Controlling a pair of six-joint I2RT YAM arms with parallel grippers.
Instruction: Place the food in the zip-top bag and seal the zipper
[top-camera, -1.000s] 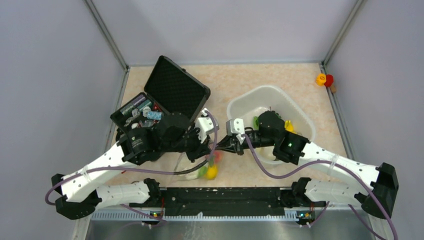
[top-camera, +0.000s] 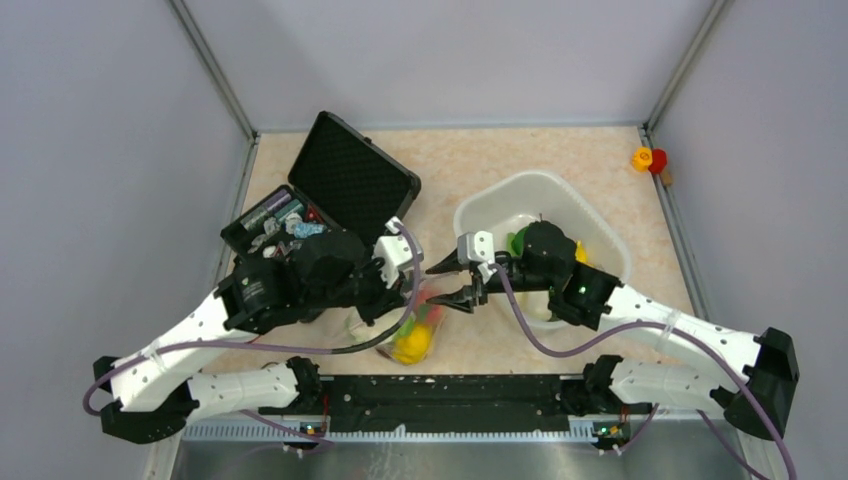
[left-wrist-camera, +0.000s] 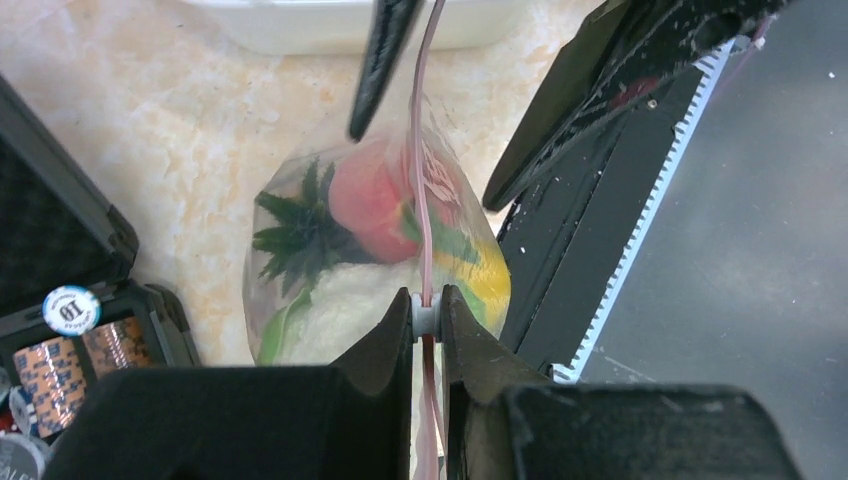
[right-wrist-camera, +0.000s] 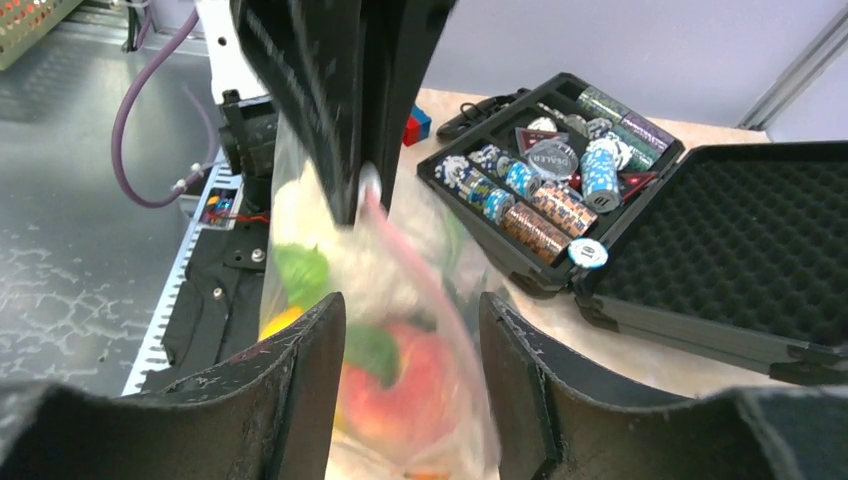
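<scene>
The clear zip top bag (left-wrist-camera: 290, 300) stands with food inside: a red item (left-wrist-camera: 370, 205), a yellow one (left-wrist-camera: 485, 275), green leaves and something pale. Its pink zipper strip (left-wrist-camera: 421, 180) runs along the top edge. My left gripper is shut on that strip, a small whitish piece showing between its fingertips. On the other side, my right gripper stands open, its fingers (right-wrist-camera: 315, 370) spread to either side of the bag's upper end without closing on it. From above, the left arm covers much of the bag, and a yellow food (top-camera: 412, 345) shows at its front.
A large white bin (top-camera: 480, 205) with more food sits partly under the right arm. The open black case (top-camera: 350, 180) with poker chips lies behind the left arm. Toy pieces (top-camera: 650, 160) rest at the far right corner. Bare table lies at the back middle.
The left gripper went left. The right gripper's fingers, closed together before, are now spread apart.
</scene>
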